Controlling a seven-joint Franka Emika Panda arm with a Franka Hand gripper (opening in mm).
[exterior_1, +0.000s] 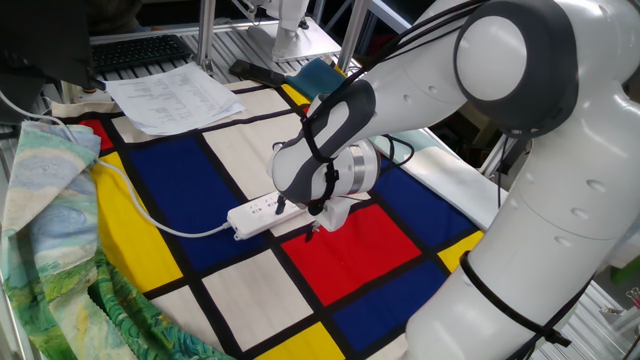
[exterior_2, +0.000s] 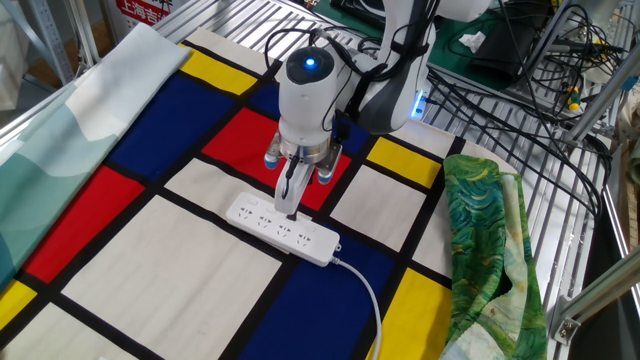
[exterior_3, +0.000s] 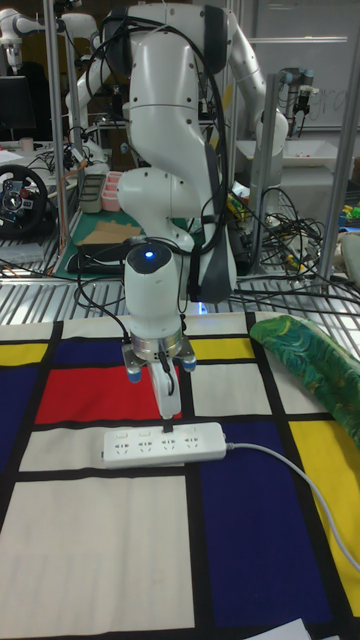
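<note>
A white power strip with several sockets lies flat on the patterned cloth, its white cord trailing from one end. My gripper points down above the strip in the second exterior view. A long white piece with a dark tip reaches from it to the row of sockets; whether the tip touches the strip I cannot tell. Blue-grey knobs flank the wrist on both sides. In the third exterior view the gripper is at the strip's far edge, right of its middle. The frames do not show clearly whether the gripper is open or shut.
Color-block cloth covers the table, mostly bare around the strip. A crumpled green painted cloth lies at one side. Printed papers and a keyboard are at the far side in the first exterior view. Loose cables crowd the rack behind.
</note>
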